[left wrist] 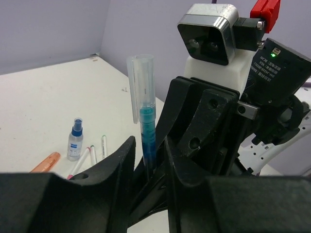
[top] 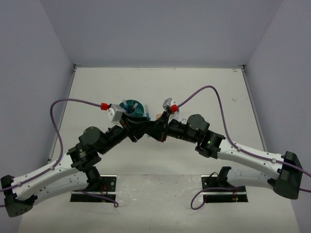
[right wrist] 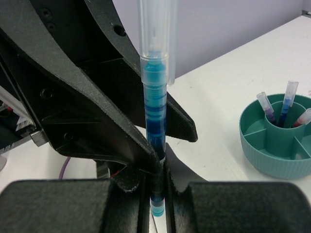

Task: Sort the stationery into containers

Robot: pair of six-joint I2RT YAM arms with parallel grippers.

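Note:
A clear-capped pen with blue ink [left wrist: 147, 116] stands upright where my two grippers meet. My right gripper is shut on its lower part, and the pen's bottom end shows between the fingers in the right wrist view. Around the same pen, my left gripper is open, a finger to either side with gaps showing. A round teal organizer [right wrist: 267, 158] holds several pens [right wrist: 285, 104]. On the table lie slim pens [left wrist: 93, 155] and an orange-brown item [left wrist: 46, 162] beside an upright spray bottle [left wrist: 75, 141]. From above, the held pen's capped top shows just beyond the grippers.
The white table [top: 204, 85] is clear at the back and far right. Both grippers [top: 150, 128] are very close together, near the teal organizer [top: 137, 108] in the top view. Grey walls [top: 160, 34] stand behind and at the sides.

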